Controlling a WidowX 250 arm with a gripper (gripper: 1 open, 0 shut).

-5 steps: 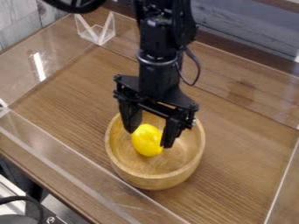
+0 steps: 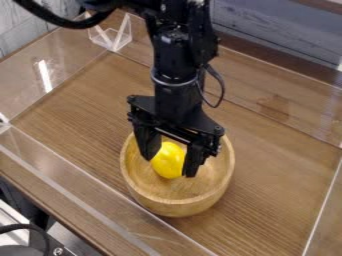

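Observation:
My black gripper (image 2: pixel 171 142) reaches down into a round wooden bowl (image 2: pixel 179 200) near the middle of the view. Its fingers straddle a yellow object (image 2: pixel 168 164) in the bowl, which is partly hidden by the gripper. I cannot tell whether the fingers are closed on it or only around it.
The bowl stands on a wooden table (image 2: pixel 267 190) with free room to the right and left. A clear plastic container (image 2: pixel 111 32) stands at the back left. A raised edge runs along the left front.
The gripper has shifted slightly and now sits a little lower over the yellow object, covering more of it. The bowl looks nearly unmoved.

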